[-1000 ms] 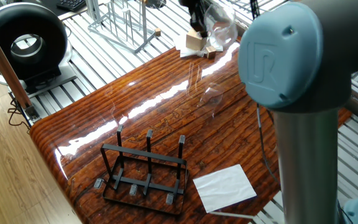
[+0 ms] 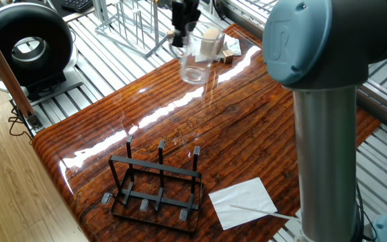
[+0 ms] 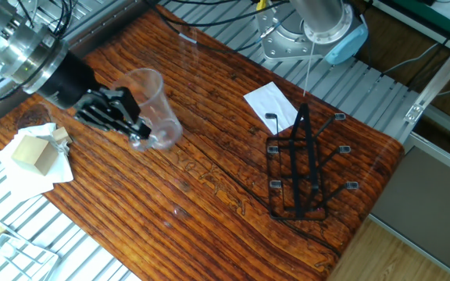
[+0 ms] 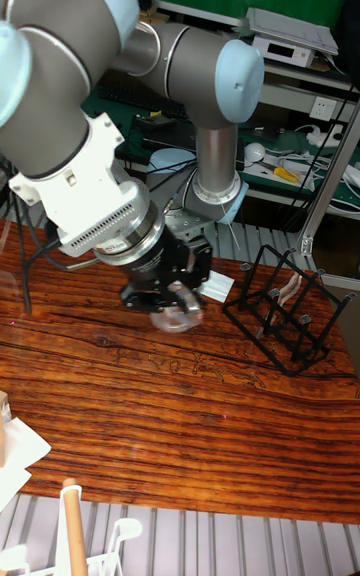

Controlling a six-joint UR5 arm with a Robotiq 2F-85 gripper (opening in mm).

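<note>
A clear plastic cup hangs at my black gripper, over the far part of the wooden table in exterior view 1. The fingers are closed on the cup's handle; in exterior view 2 the cup is tilted, its wide mouth toward the upper left. Exterior view 3 shows the cup blurred below the gripper, partly hidden. A black wire rack with several upright prongs stands on the table, well apart from the cup. Beside it lies a white paper square.
Wooden blocks rest on white paper at the table's other end. A thin white stick reaches over the paper square. The table's middle is bare between cup and rack. A grey wire rack stands beyond the table.
The gripper and cup have moved left and toward the table's middle in exterior view 1. The cup now hangs more upright there. The rack and paper square stayed put.
</note>
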